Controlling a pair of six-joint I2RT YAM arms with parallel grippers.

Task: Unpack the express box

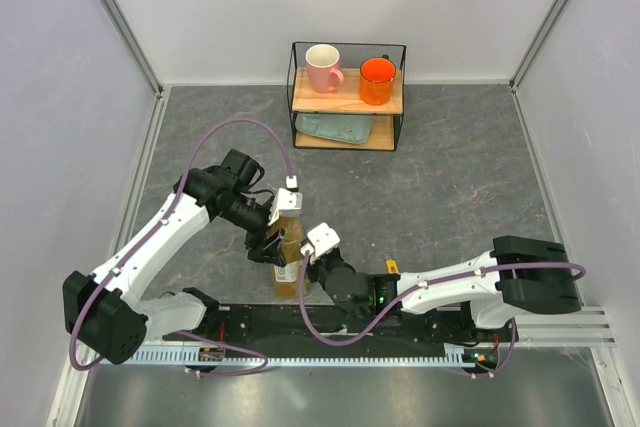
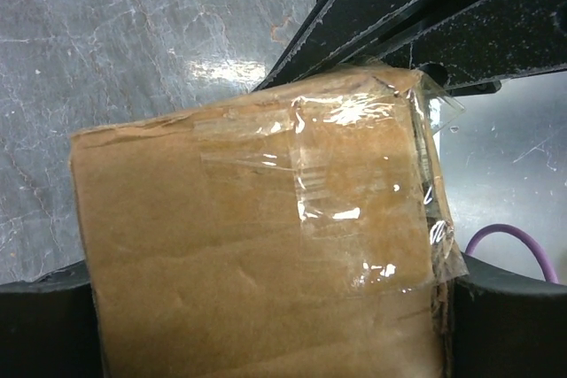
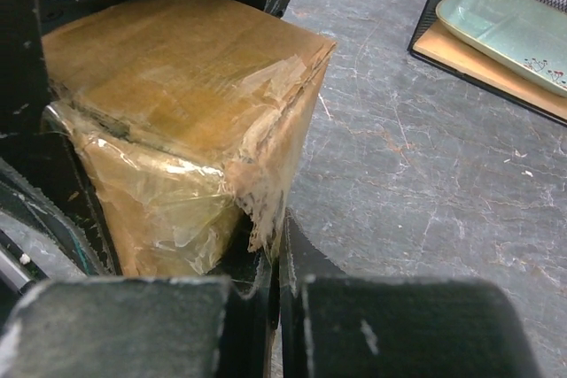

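Note:
The taped brown cardboard box [image 1: 288,283] stands at the front left of the grey table top. My left gripper has a finger on either side of it, and the box fills the space between them. Clear tape [image 2: 354,192] covers part of the face seen there, loose and crumpled along one edge. My right gripper is shut, its tips at the box's torn, ragged corner [image 3: 257,179]. A dark gap shows beside that corner. Whether a thin bit of flap or tape lies between the right fingers is hidden. The box's contents are not visible.
A black wire rack [image 1: 292,112] stands at the back, with a pink mug [image 1: 323,69] and an orange mug [image 1: 377,81] on top and a pale green tray [image 1: 335,127] below. Bare table lies to the right and at the far left.

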